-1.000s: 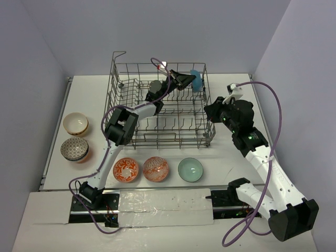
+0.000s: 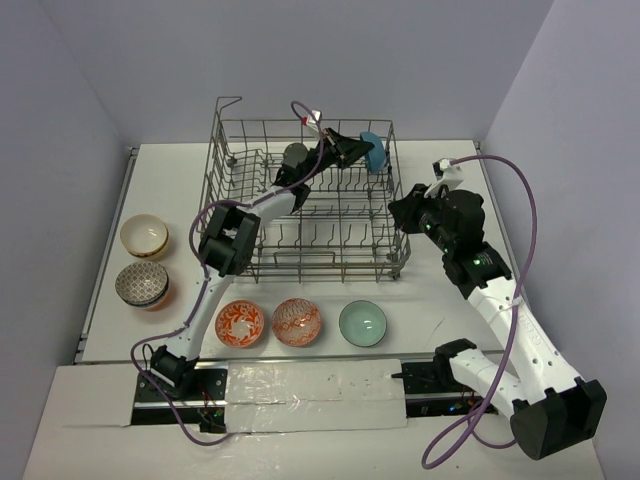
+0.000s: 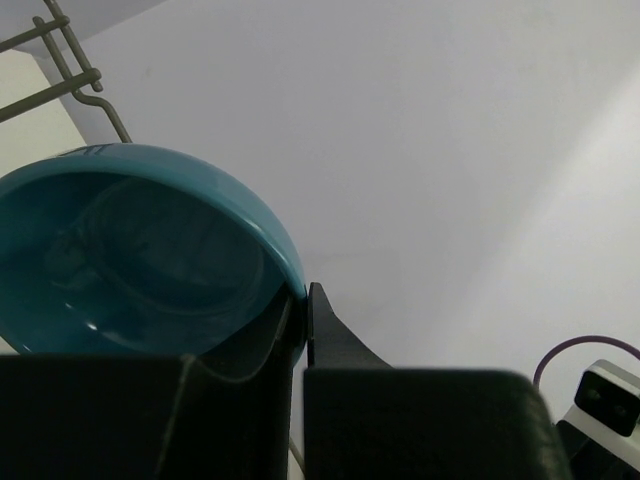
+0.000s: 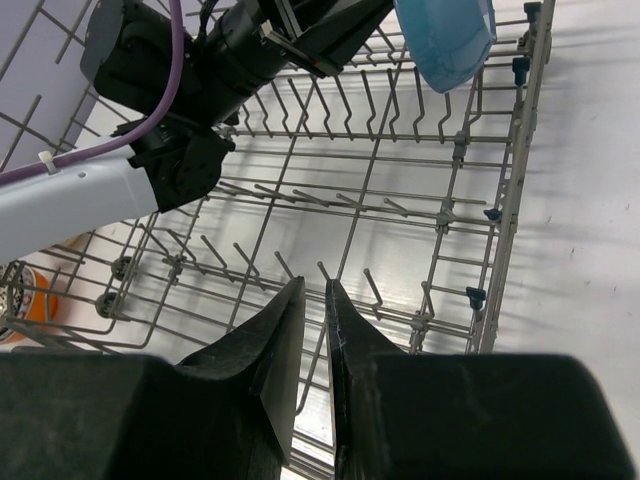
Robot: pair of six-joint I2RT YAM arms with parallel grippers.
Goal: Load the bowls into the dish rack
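Note:
A blue bowl point(image 2: 375, 152) stands on edge at the back right of the dish rack point(image 2: 341, 266). My left gripper point(image 2: 366, 148) is shut on its rim; in the left wrist view the rim of the blue bowl point(image 3: 215, 180) passes between the fingertips. The right wrist view shows the blue bowl point(image 4: 448, 45) over the back row of tines, but whether it rests in them I cannot tell. Beside the rack's right side, my right gripper point(image 2: 394, 212) is shut, with no object visible between its fingers.
In front of the rack sit two orange patterned bowls point(image 2: 240, 324) and a green bowl point(image 2: 363, 323). A cream bowl stack point(image 2: 144, 235) and a dark patterned stack point(image 2: 142, 284) stand to its left. Most rack rows are empty. My left arm point(image 2: 230, 238) reaches across the rack.
The left wrist and its cable have shifted very slightly; the blue bowl stays in nearly the same place. My right arm has not moved.

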